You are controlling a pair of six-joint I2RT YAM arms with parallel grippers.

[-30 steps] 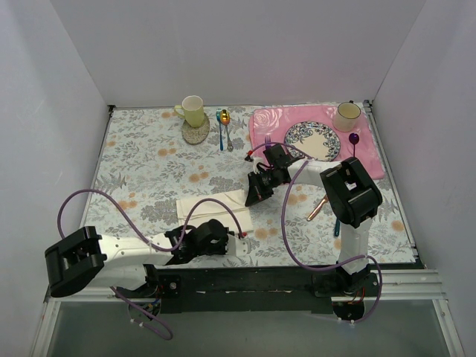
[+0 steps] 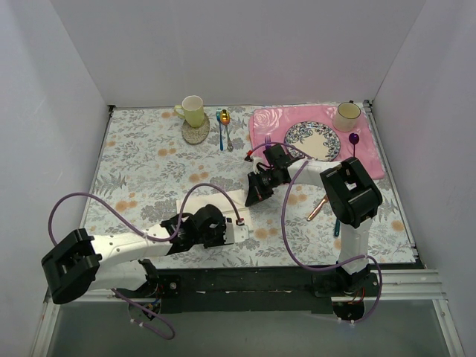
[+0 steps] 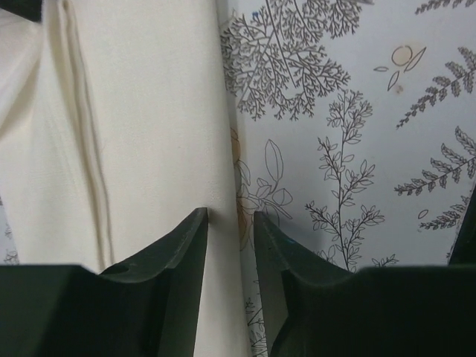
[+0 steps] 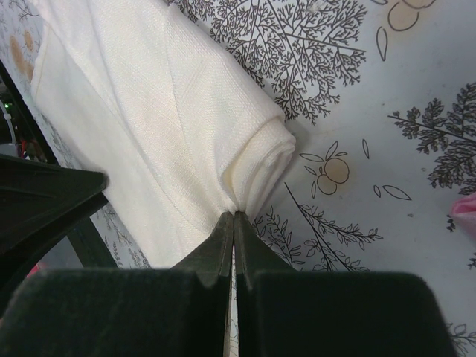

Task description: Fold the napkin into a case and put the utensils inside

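Observation:
The cream napkin lies near the table's front, folded in layers and partly covered by my left arm. In the left wrist view its long folded edge runs between the fingers of my left gripper, which is open with the left finger over the cloth. My right gripper is shut, fingertips against the folded short end of the napkin; whether a thin layer is between them does not show. A spoon with a gold bowl and a blue-handled utensil lie side by side at the back.
A green mug stands on a round coaster. At back right, a pink placemat holds a patterned plate, a second mug and a purple spoon. A copper-handled utensil lies at right. The left-back table is clear except for the green mug on its coaster.
My left arm has moved from the table's front edge toward the back, over the napkin, covering more of it. My right arm has stayed at the napkin's right end.

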